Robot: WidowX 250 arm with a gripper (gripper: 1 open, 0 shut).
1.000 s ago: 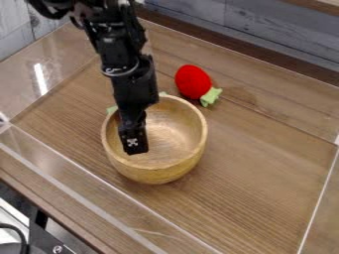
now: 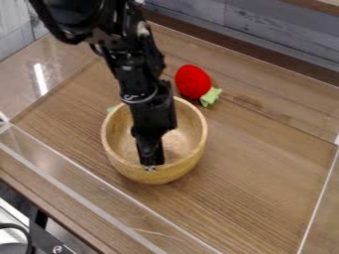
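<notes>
My black gripper (image 2: 151,157) reaches down into a yellow bowl (image 2: 183,165) in the middle of the camera view, its tips low inside near the front of the bowl. It looks shut; I see nothing held between its fingers, though the tips are dark and small. The arm hides part of the bowl's back rim.
A red object with a pale green end (image 2: 192,81) lies on the wooden table (image 2: 265,169) behind the bowl, to the right. A small green piece shows behind the bowl's left side. The table's right side is clear. Its left edge is at lower left.
The gripper has moved right and down within the bowl, from near its left side toward the middle front. The red object stays where it was.
</notes>
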